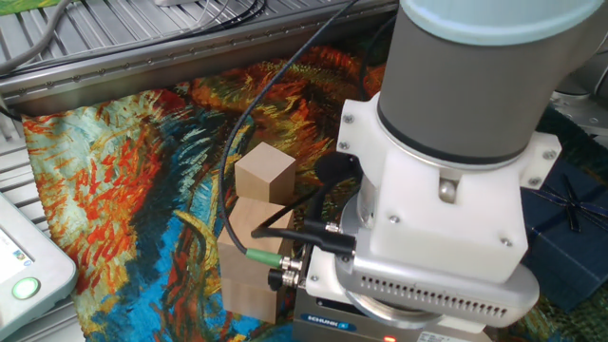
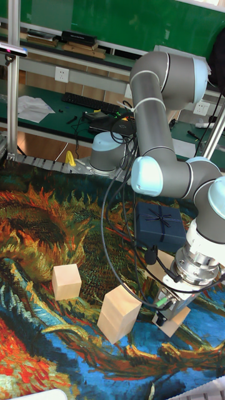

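Note:
A small wooden block (image 2: 67,281) sits on the patterned cloth, left of a taller wooden block (image 2: 120,313). In exterior view 2 the small block (image 1: 266,171) shows behind the tall one (image 1: 252,256), which is partly covered by cables. My gripper (image 2: 172,312) is low, right of the tall block, with its body at the bottom edge of exterior view 2. Another wooden piece (image 2: 176,323) lies at or beneath it, and more wood (image 2: 158,263) shows behind the cables. The fingers are hidden, so their opening and any hold cannot be made out.
A dark blue box with a ribbon (image 2: 160,225) stands behind the gripper. Black cables (image 2: 110,247) loop down beside the arm. A white device with a green button (image 1: 28,285) lies at the left edge. The cloth's left part is clear.

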